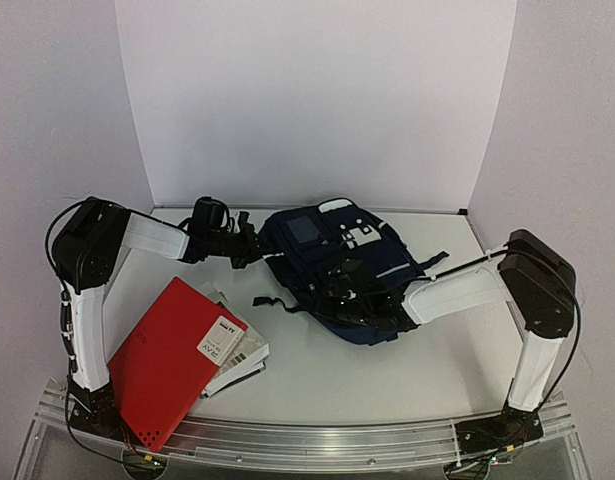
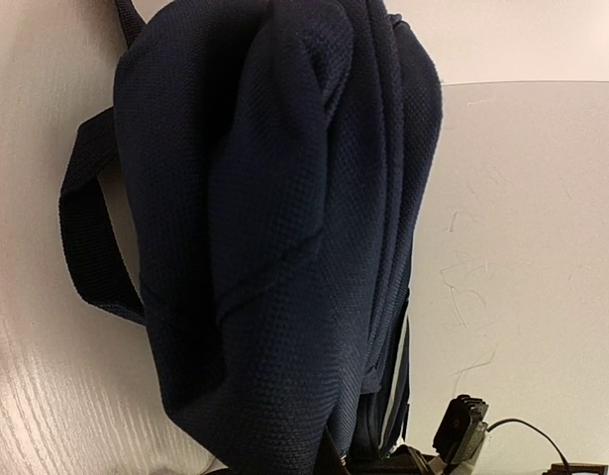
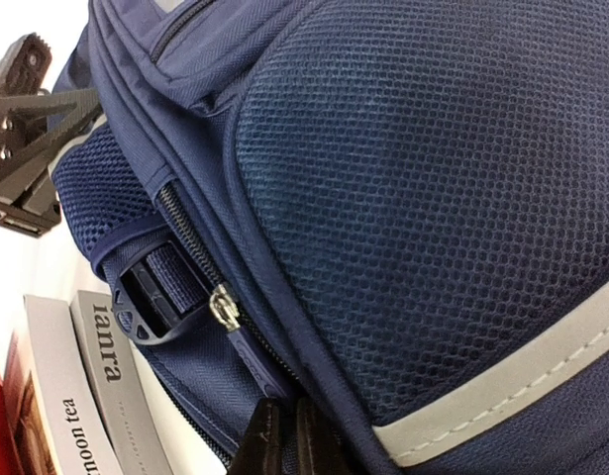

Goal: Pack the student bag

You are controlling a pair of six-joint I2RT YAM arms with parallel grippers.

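Note:
A dark navy backpack (image 1: 317, 240) lies tilted on the table. My left gripper (image 1: 271, 254) is at its left edge, where the fabric (image 2: 284, 396) runs down to dark fingers barely showing at the bottom of the left wrist view. It looks shut on that edge; its tips are mostly hidden. Over the bag's lower front is my right gripper. In the right wrist view, the right gripper's fingertips are at the lower end of the dark tab of the zipper pull (image 3: 253, 358). The metal slider (image 3: 223, 307) sits on a zipper track, its teeth visible above it.
A red folder (image 1: 167, 365) lies at front left, partly covering books (image 1: 245, 358), whose spines (image 3: 111, 366) show in the right wrist view. A loose strap (image 1: 277, 302) reaches out left of the bag. The front right of the table is clear.

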